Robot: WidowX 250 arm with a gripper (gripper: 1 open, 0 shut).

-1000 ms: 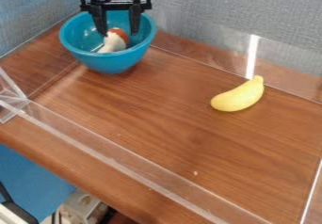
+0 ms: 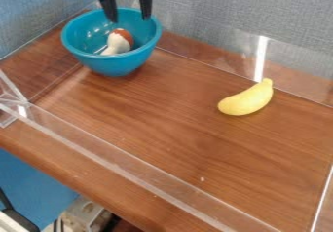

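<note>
My gripper (image 2: pixel 124 10) hangs at the top edge of the view, open, its dark fingers above the rim of a blue bowl (image 2: pixel 115 62) at the upper left. Inside the bowl lies a whitish object with a red-orange top (image 2: pixel 117 41). A yellow banana (image 2: pixel 244 99) lies on the wooden table, right of centre.
The wooden table (image 2: pixel 156 138) is clear across its middle. Clear plastic edging runs along the front and sides, and grey padded walls stand behind. A blue floor shows at the lower left.
My gripper has risen up and out of the bowl toward the top of the view. The bowl, its contents and the banana look unchanged.
</note>
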